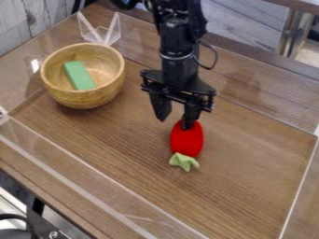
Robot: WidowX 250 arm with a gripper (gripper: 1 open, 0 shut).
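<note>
My gripper hangs over the middle of the wooden table, open, its dark body just above and behind a red oval object. A small pale green piece lies at the near end of the red object. Whether the fingers touch the red object is unclear.
A wooden bowl with a green block inside stands at the back left. The right and front of the table are clear. A dark cable or part shows at the lower left edge.
</note>
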